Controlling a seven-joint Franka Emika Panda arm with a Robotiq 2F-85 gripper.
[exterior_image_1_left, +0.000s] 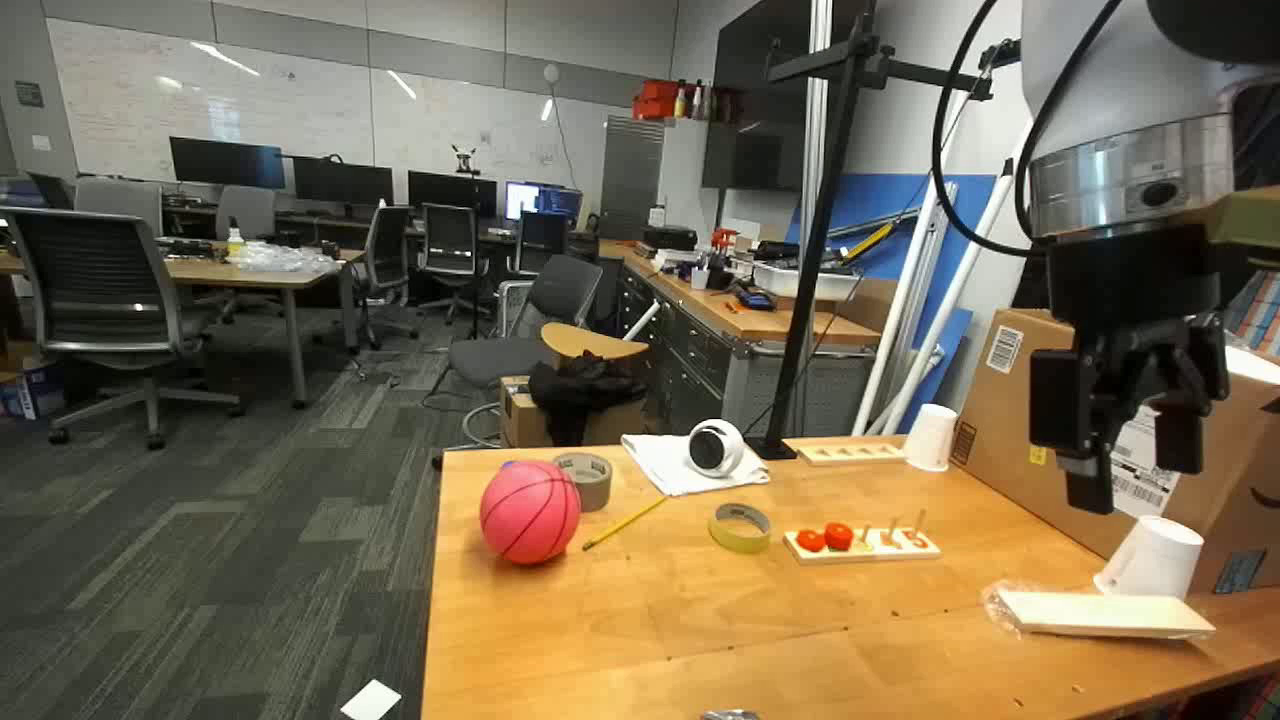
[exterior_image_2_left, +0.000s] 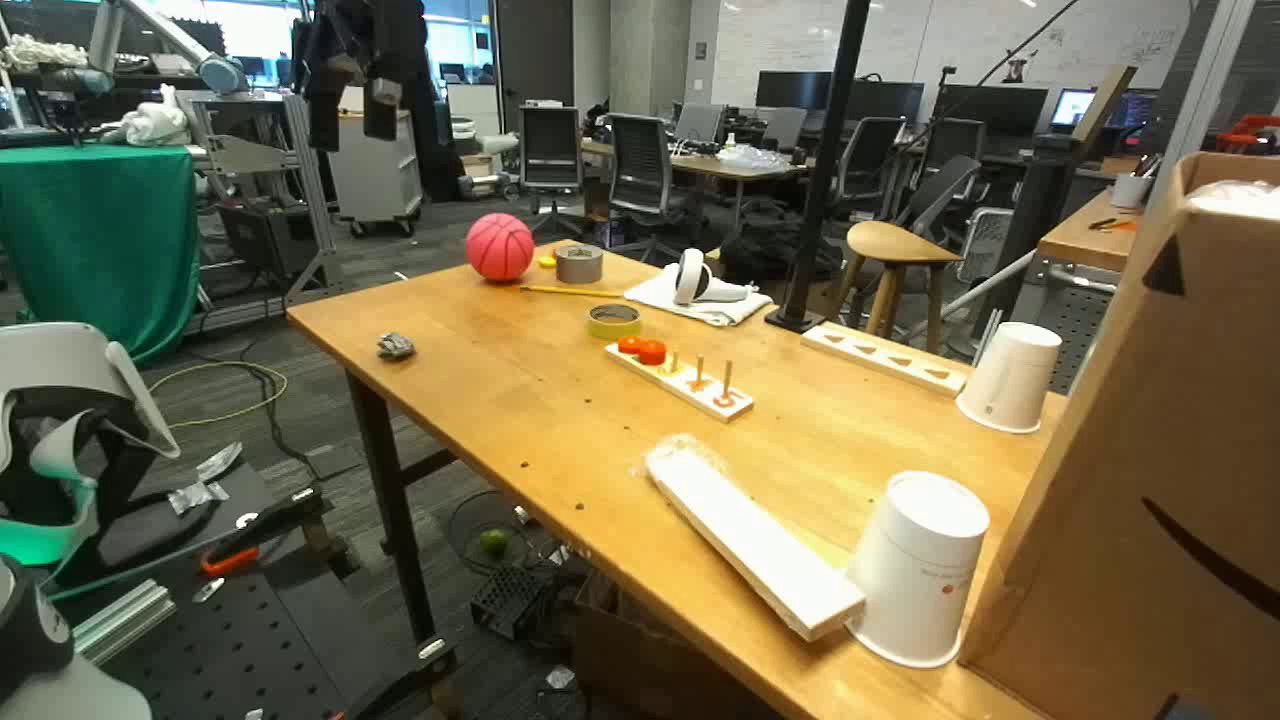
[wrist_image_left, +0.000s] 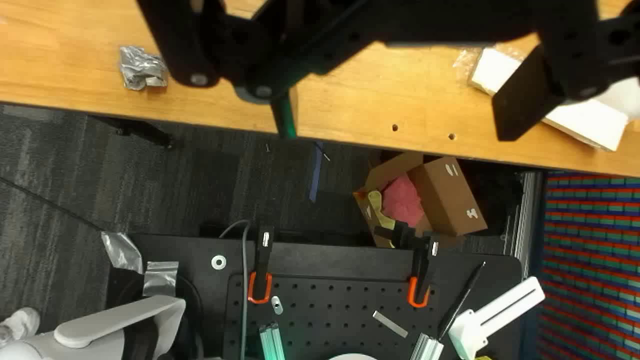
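Note:
My gripper (exterior_image_1_left: 1134, 462) hangs open and empty, high over the near side of the wooden table (exterior_image_2_left: 516, 396). In the wrist view its fingers (wrist_image_left: 525, 93) stand wide apart above the table's edge. On the table, a pink ball (exterior_image_1_left: 529, 512) sits near the far corner. A peg board (exterior_image_1_left: 864, 545) holds two red pieces at one end, with bare pegs at the other. A white board in clear wrap (exterior_image_2_left: 750, 540) lies by an upturned white cup (exterior_image_2_left: 921, 570). A crumpled silver scrap (wrist_image_left: 142, 68) rests near the edge.
Grey tape (exterior_image_2_left: 578, 263), a yellow tape roll (exterior_image_2_left: 614, 320), a pencil (exterior_image_1_left: 625, 524) and a white VR controller on a cloth (exterior_image_1_left: 716, 449) occupy the far side. A second cup (exterior_image_2_left: 1010, 377) stands near a large cardboard box (exterior_image_2_left: 1128, 480). The table's middle is mostly clear.

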